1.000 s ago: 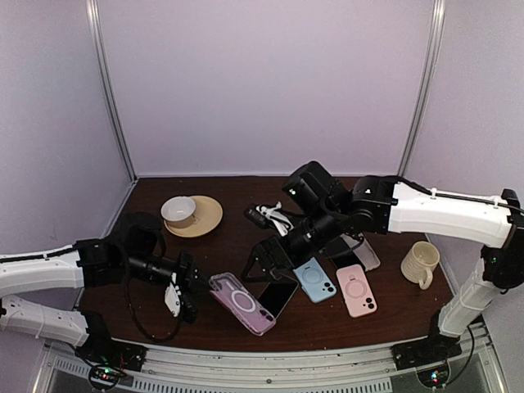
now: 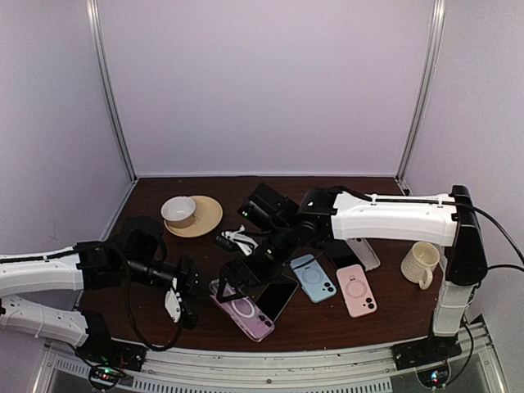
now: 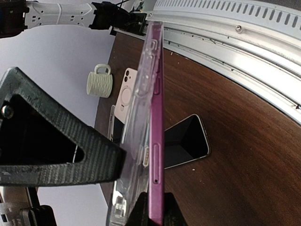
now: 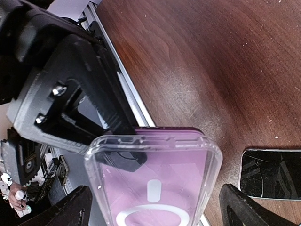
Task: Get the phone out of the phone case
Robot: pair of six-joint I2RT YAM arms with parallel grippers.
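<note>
A purple phone [image 3: 156,136] shows edge-on in the left wrist view, with a clear case [image 3: 136,113] along its back. Case and phone meet at the far end and stand apart at the near end. My left gripper is shut on the phone's near end, one finger [image 4: 129,161] lying between phone and case. In the top view the cased phone [image 2: 254,323] slants over the table's front. My right gripper is open, its fingers on either side of the case's end in the right wrist view; whether they touch it cannot be told.
A black-screened phone [image 2: 277,296] lies close by on the table. To the right are a blue phone [image 2: 313,278], a pink phone [image 2: 356,291] and a cream mug [image 2: 420,264]. A white bowl [image 2: 178,210] and tan plate [image 2: 209,217] sit at the back left.
My right arm has come left, bringing its open gripper from beside the purple phone to over its upper end. The left arm and the phone look unmoved.
</note>
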